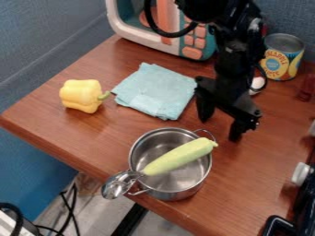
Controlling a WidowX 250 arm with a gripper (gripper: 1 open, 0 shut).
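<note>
My black gripper hangs low over the right middle of the wooden table, fingers pointing down, above and to the right of a steel pot. A pale yellow corn cob lies diagonally across the pot. A yellow bell pepper is at the left of the table, and a folded light-blue cloth lies left of the gripper. I see nothing clearly held between the fingers; their spread is hard to judge.
A toy microwave stands at the back, a can at back right, with a white object partly behind the arm. A black appliance occupies the right front edge.
</note>
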